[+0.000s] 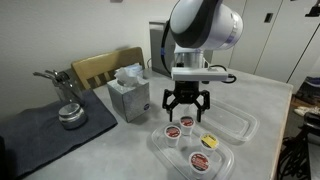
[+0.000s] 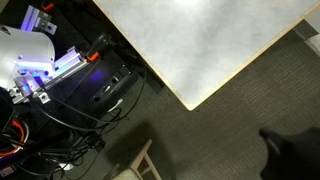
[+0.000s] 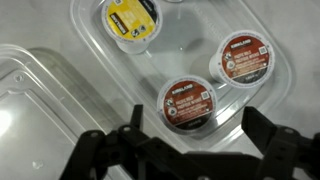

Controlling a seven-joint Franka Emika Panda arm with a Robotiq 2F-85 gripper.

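Note:
Several white coffee pods sit in a clear plastic tray. Below my gripper is one pod with a dark red lid; in the wrist view this same pod lies between the spread fingers, not gripped. Another dark-lidded pod is close by, and a yellow-lidded pod lies farther off. Exterior view 1 also has a red-and-white pod at the tray's left and one toward its front. The fingers stand open, fingertips apart.
A second clear tray, empty, lies to the right. Behind at left stand a grey tissue box and a dark mat with a metal canister. The table's front left is bare.

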